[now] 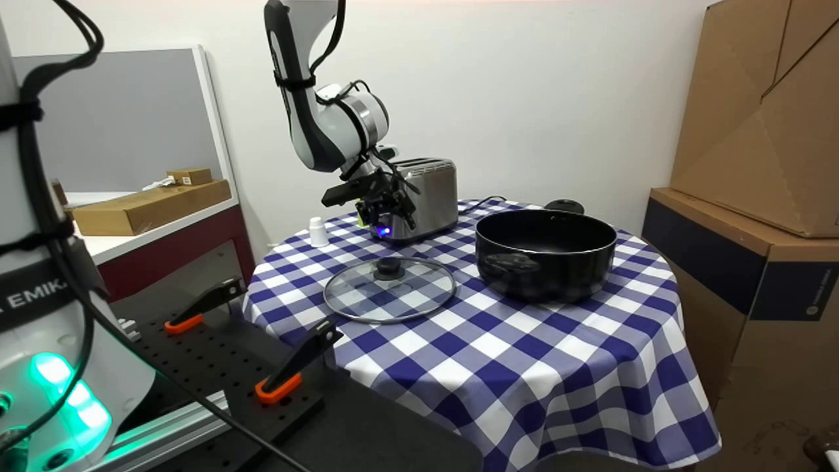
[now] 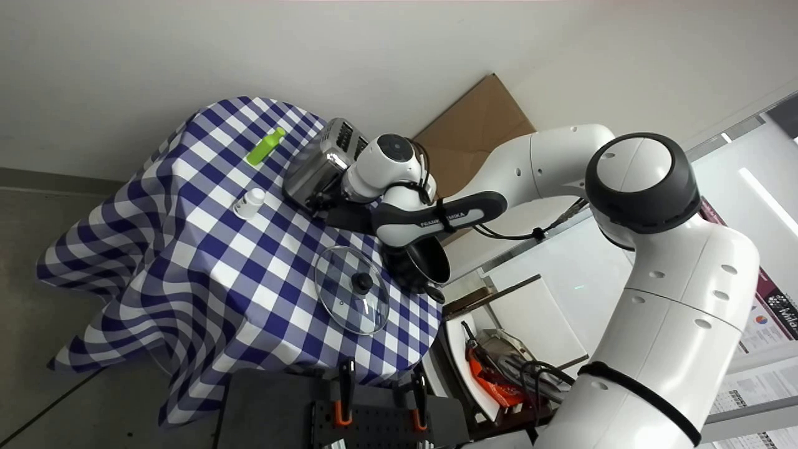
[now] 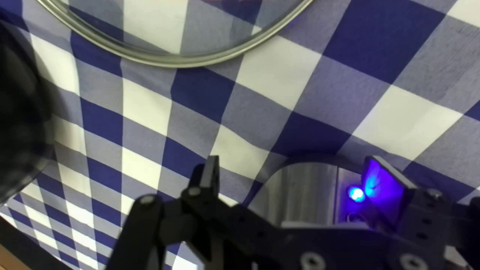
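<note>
The silver toaster [image 1: 436,196] stands upright at the back of the checked table. At its end is my gripper, pointing down, its fingers well apart. In the wrist view, the toaster's rounded metal end [image 3: 297,184] shows between them. A lit blue button [image 3: 356,194] glows beside the right finger [image 3: 382,189] and colours its inner face. Whether that finger touches the toaster, I cannot tell. The gripper's own body hides the toaster's lower part in this view.
A glass lid [image 1: 390,299] lies flat in front of the toaster, with a black pot [image 1: 543,271] to its right. The white bottle [image 2: 248,202] and green bottle [image 2: 265,146] stand apart on the toaster's other side. The front of the tablecloth is clear.
</note>
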